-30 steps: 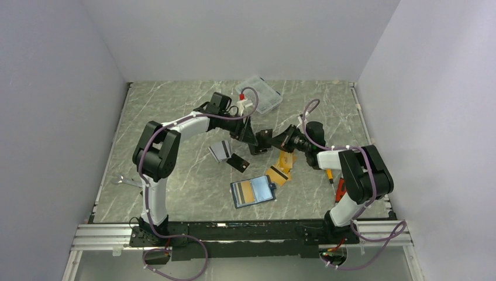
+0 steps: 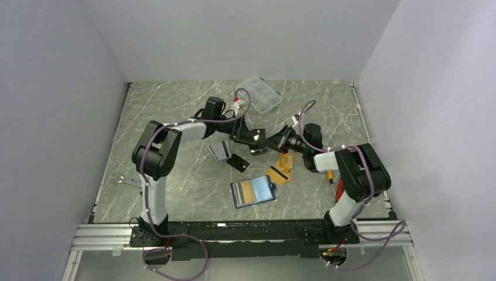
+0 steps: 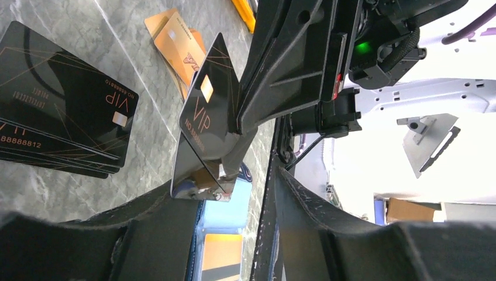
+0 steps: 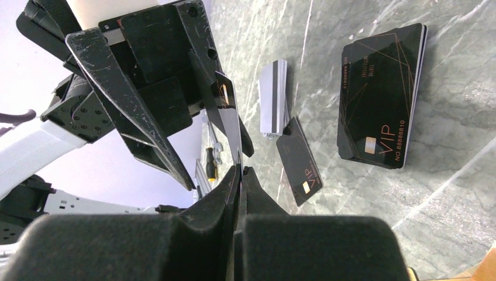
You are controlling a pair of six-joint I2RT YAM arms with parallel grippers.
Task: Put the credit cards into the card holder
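Note:
My right gripper is shut on a black VIP card, raised above the table and seen nearly edge-on in the right wrist view. Whether the shiny lower part (image 3: 196, 172) is a second card, I cannot tell. My left gripper stands open at the card's free side, its fingers (image 4: 137, 114) apart. A stack of black cards (image 4: 377, 96) lies below. Silver cards (image 2: 220, 151), a loose black card (image 2: 238, 163) and gold cards (image 2: 278, 175) rest nearby. In front, the blue card holder (image 2: 252, 191) lies unfolded with several cards in its left half.
At the back is a clear plastic box (image 2: 259, 95). Tools lie at the sides: a wrench (image 2: 127, 181) on the left, an orange-handled tool (image 2: 339, 190) on the right. Both grippers hang close together over the table's middle.
Cards on the table and the holder have stayed put.

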